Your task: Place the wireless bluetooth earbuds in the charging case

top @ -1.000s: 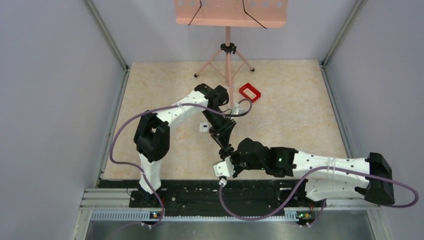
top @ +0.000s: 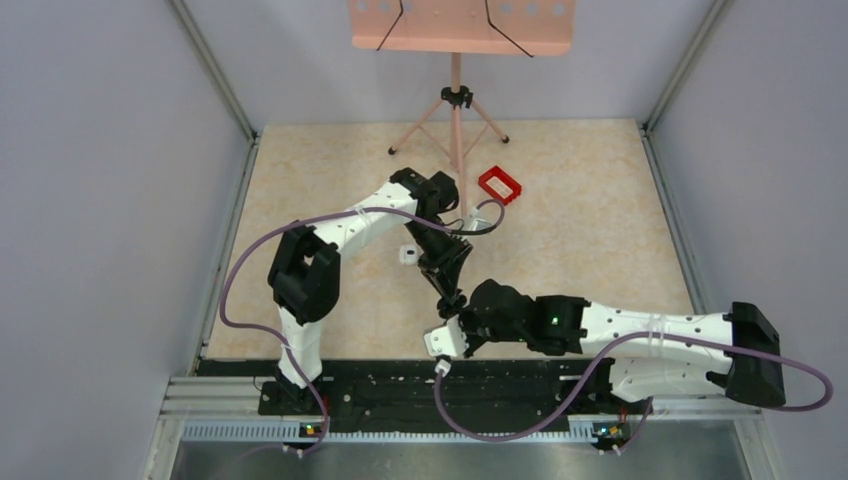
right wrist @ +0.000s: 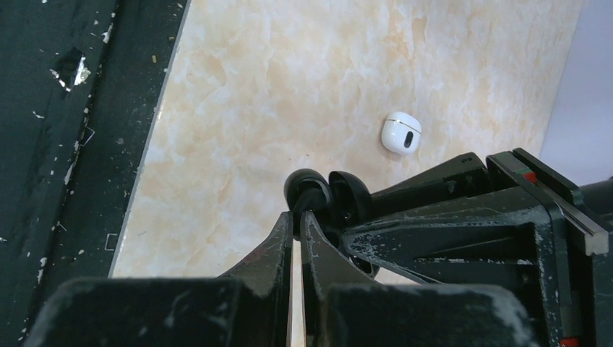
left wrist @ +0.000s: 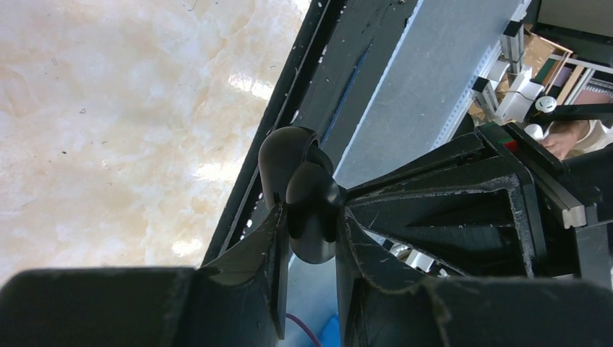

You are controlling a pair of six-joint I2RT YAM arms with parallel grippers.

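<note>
In the left wrist view my left gripper is shut on a glossy black charging case (left wrist: pixel 314 206). The case's two rounded halves stand apart. From the right wrist view, the black case (right wrist: pixel 309 189) is just beyond the tips of my right gripper. That gripper is shut, and no earbud shows between its fingers. Whether its tips touch the case cannot be told. The inside of the case is mostly hidden. In the top view both grippers meet near the table's front edge, where the arms cover the case.
A white earbud case (right wrist: pixel 401 133) with a dark oval spot lies on the table, just left of my left gripper in the top view. Farther back are a red tray (top: pixel 500 185) and a pink stand (top: pixel 456 130). The table's right side (top: pixel 600 220) is clear.
The right arm has shifted very slightly to the left and toward the front edge. My left arm looks still.
</note>
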